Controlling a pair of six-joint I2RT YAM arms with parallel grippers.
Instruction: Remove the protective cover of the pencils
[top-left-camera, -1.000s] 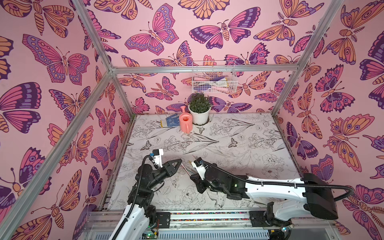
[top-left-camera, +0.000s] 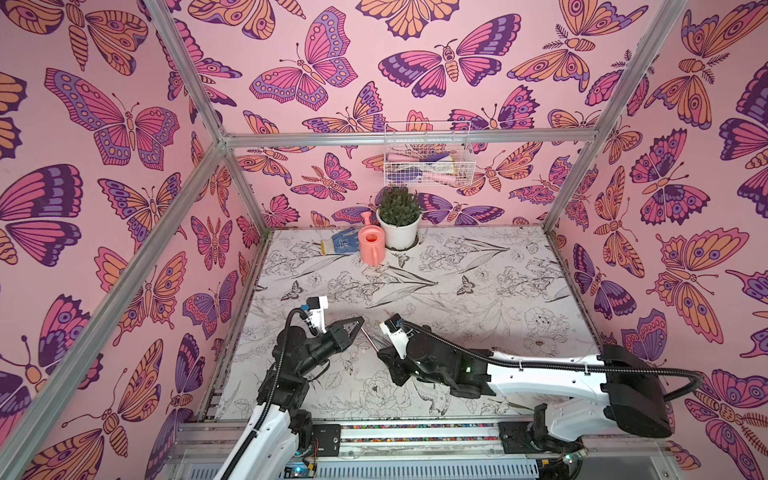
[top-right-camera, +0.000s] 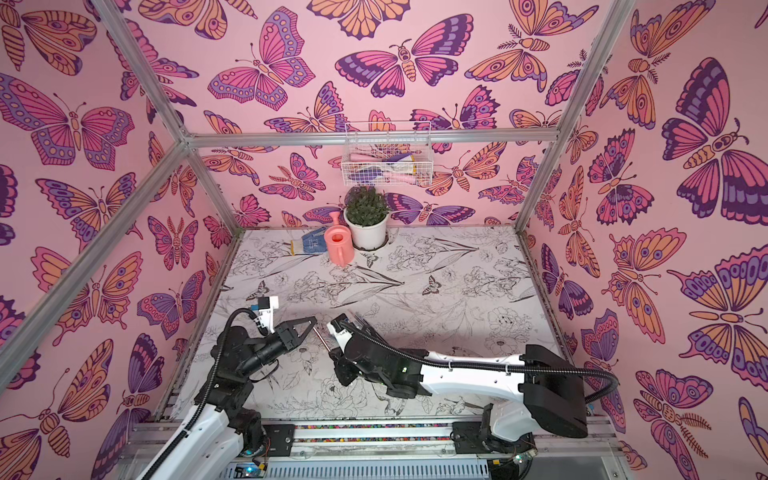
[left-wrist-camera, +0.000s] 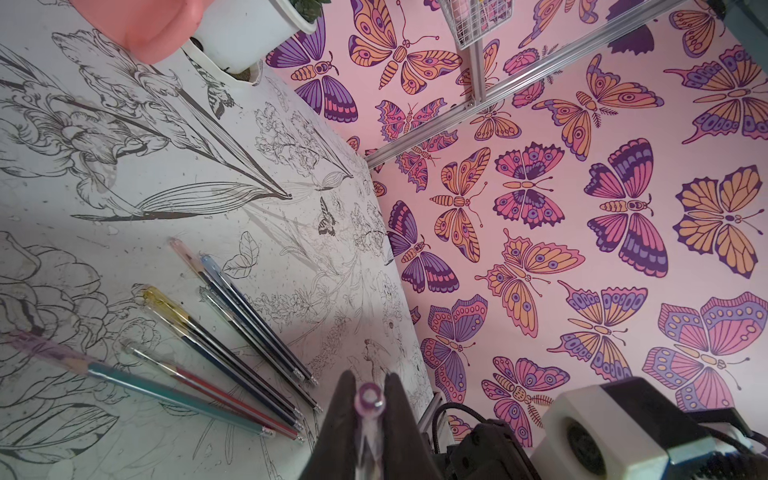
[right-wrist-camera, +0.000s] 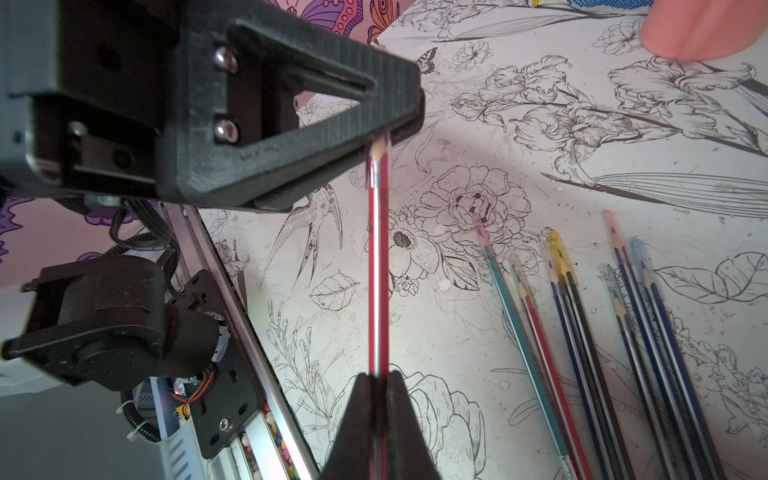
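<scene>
A red pencil (right-wrist-camera: 378, 264) stands upright in the right wrist view, its lower part pinched by my right gripper. Over its sharpened tip sits a clear pinkish cover (left-wrist-camera: 369, 400), with my left gripper shut on it. In the right wrist view the left fingers (right-wrist-camera: 392, 96) hide most of this cover; the wooden point shows just beneath them. Several more pencils lie side by side on the table, each with a cover on its tip, among them a teal pencil (right-wrist-camera: 524, 344) and a yellow-capped pair (left-wrist-camera: 216, 344).
A coral watering can (top-left-camera: 372, 244), a white plant pot (top-left-camera: 398, 232) and a blue fabric glove are at the back of the table. A wire basket (top-left-camera: 429, 173) hangs on the back wall. The table between them and the arms looks clear.
The right grip stays the same.
</scene>
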